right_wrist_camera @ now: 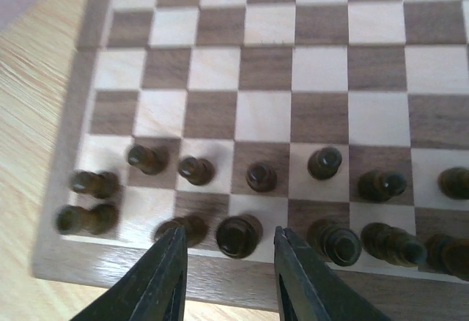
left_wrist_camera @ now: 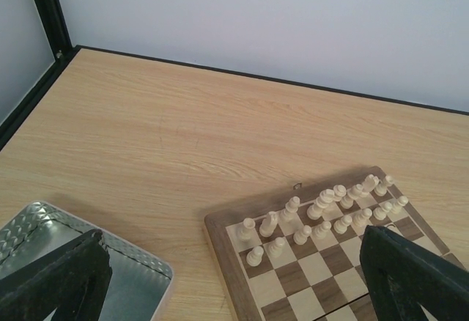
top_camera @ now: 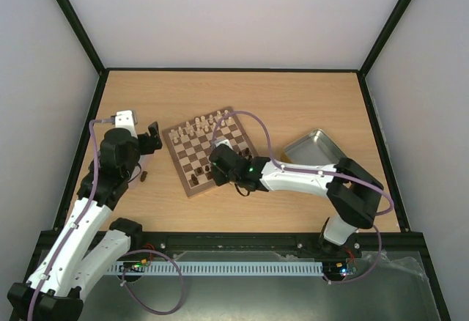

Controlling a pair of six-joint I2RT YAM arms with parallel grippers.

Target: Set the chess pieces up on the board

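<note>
The chessboard [top_camera: 185, 152] sits mid-table, white pieces [left_wrist_camera: 322, 199] in two rows on its far side. In the right wrist view dark pieces [right_wrist_camera: 239, 235] stand in two rows on the near side; some at the left are blurred. My right gripper is over this near row, its fingers apart just below a dark piece, nothing visibly between them. My left gripper is open, raised at the left of the board, with nothing between its fingers.
A metal tray [top_camera: 314, 146] lies right of the board; another [left_wrist_camera: 110, 270] is at the left. A small dark piece [top_camera: 143, 176] lies on the wood left of the board. The back of the table is clear.
</note>
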